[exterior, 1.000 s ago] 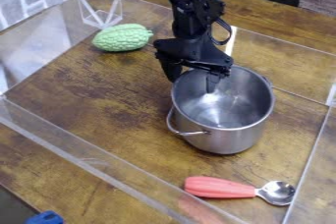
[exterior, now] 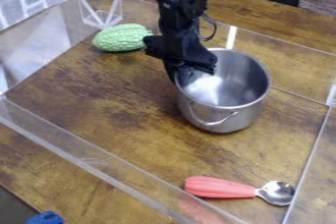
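A steel pot (exterior: 229, 105) stands right of centre on the wooden table. The black arm reaches down from the top centre, and its gripper (exterior: 187, 71) is at the pot's upper left rim. Whether the fingers are open or shut, or touch the rim, is hard to tell.
A green bitter-melon-like object (exterior: 121, 38) lies at upper left. A spoon with a red handle (exterior: 223, 187) lies at the lower right. A blue object (exterior: 42, 217) is at the bottom-left corner. The table's left middle (exterior: 79, 110) is clear, with clear panels around its edges.
The pot has shifted upward in the view, away from the spoon, and appears slightly turned. The gripper has moved slightly at its upper left rim.
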